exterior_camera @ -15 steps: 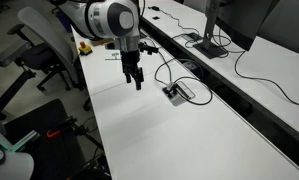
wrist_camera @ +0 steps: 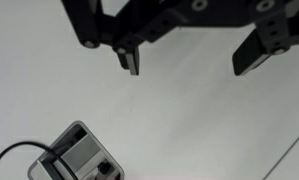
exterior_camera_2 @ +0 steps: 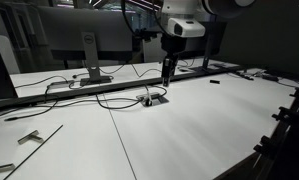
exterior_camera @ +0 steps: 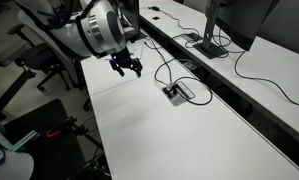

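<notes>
My gripper is open above the white table, with nothing between its widely parted fingers. In the first exterior view the gripper (exterior_camera: 127, 68) hangs over the table's far left part. A small grey box-like device (wrist_camera: 84, 155) with dark slots and a black cable shows at the lower left of the wrist view, off to one side of the fingers. That device (exterior_camera: 176, 93) sits near the table's middle in the first exterior view, apart from the gripper. The second exterior view shows the device (exterior_camera_2: 152, 100) near the monitors.
Black cables (exterior_camera: 204, 80) run along the back around a monitor (exterior_camera: 239, 18). Metal pieces (exterior_camera_2: 27, 138) and a thin dark rod or seam (exterior_camera_2: 34, 152) lie at the left in the second exterior view. The table's front part is clear.
In the first exterior view, my gripper has moved up and left and the arm has tilted. The grey device has stayed in place.
</notes>
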